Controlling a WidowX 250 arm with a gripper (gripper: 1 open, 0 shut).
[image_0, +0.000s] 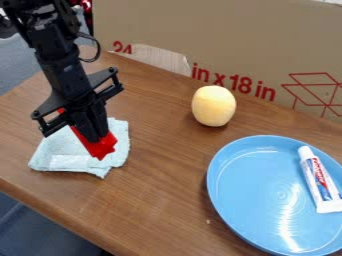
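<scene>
My black gripper (78, 118) is at the left of the table, tilted down over a red object (99, 145) that lies on a folded pale cloth (60, 156). The fingertips reach to the upper left part of the red object; whether they touch it, and how far apart they stand, is hard to tell. Part of the red object is hidden by the gripper.
A blue plate (251, 195) with a toothpaste tube (321, 182) on it fills the right. A yellow oval object (214, 106) stands near a cardboard box (254, 40) at the back. The middle of the wooden table (167, 190) is clear.
</scene>
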